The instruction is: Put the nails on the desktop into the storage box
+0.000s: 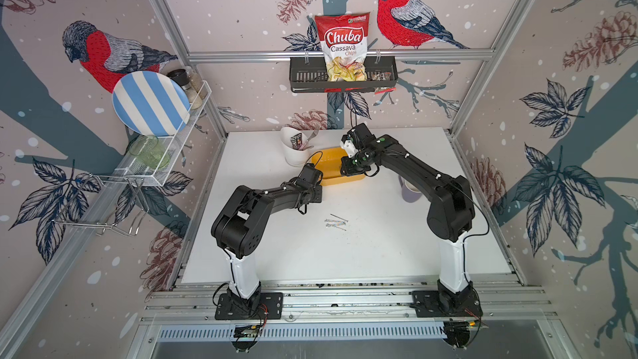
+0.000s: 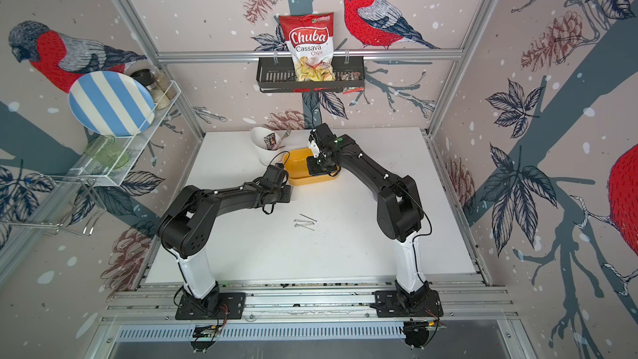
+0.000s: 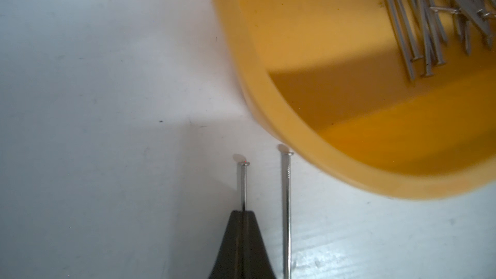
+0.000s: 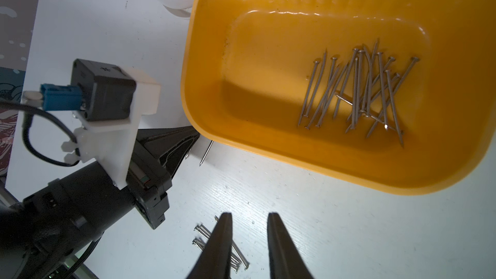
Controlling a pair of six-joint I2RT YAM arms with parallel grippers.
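Note:
Low at the near-left corner of the yellow storage box (image 3: 289,118), my left gripper is shut on a nail (image 3: 245,180), whose head pokes out ahead of the fingertips. Just right of it a second nail (image 3: 288,201) lies loose on the desk, its head close to the box rim. Several nails (image 4: 361,87) rest inside the box. A small group of nails (image 1: 336,222) lies on the desk in front of the box. Above the desk by the box, my right gripper stands open, with nothing between its fingers.
A white container (image 1: 290,146) with things in it stands behind the box's left end. To the right, under my right arm, is a purple mug (image 1: 410,190). Bare white desk (image 1: 372,246) spreads across the front.

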